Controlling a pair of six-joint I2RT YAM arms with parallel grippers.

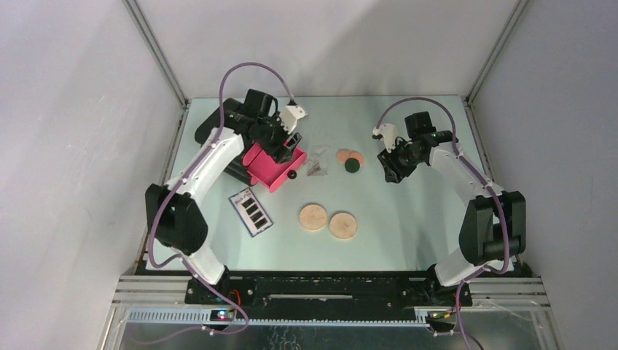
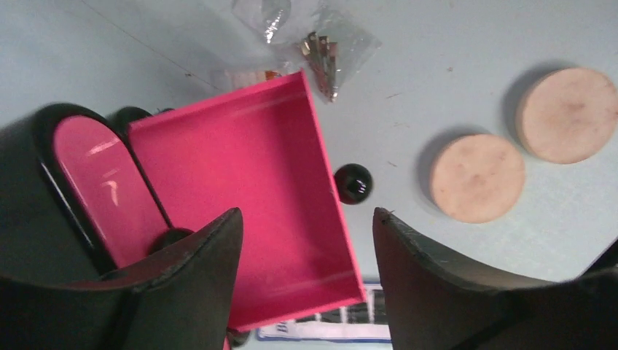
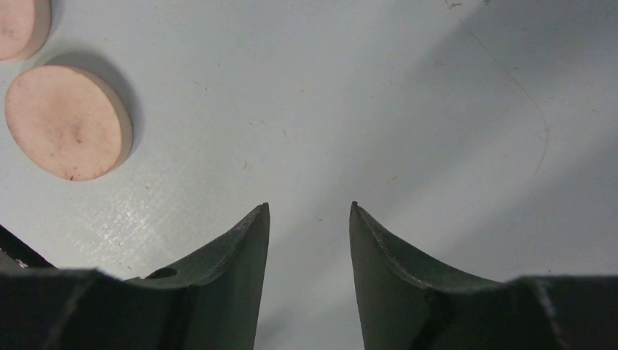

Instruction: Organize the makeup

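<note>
A dark box (image 1: 209, 133) stands at the back left, its pink drawer (image 1: 275, 175) pulled out. In the left wrist view, the visible part of the drawer floor (image 2: 240, 160) is bare. Over the drawer hovers my left gripper, open and empty. Two round beige discs (image 2: 477, 179) lie flat on the table, right of the drawer. A clear bag of metal pins (image 2: 341, 55) rests just beyond the drawer's corner. My right gripper is open above bare table, nothing between its fingers.
Two orange-pink discs (image 1: 343, 155) lie close to a dark green disc (image 1: 352, 165) at the table's middle. A white card with dark rectangles (image 1: 251, 211) sits in front of the box. A black knob (image 2: 353, 183) juts from the drawer front. The front right area is clear.
</note>
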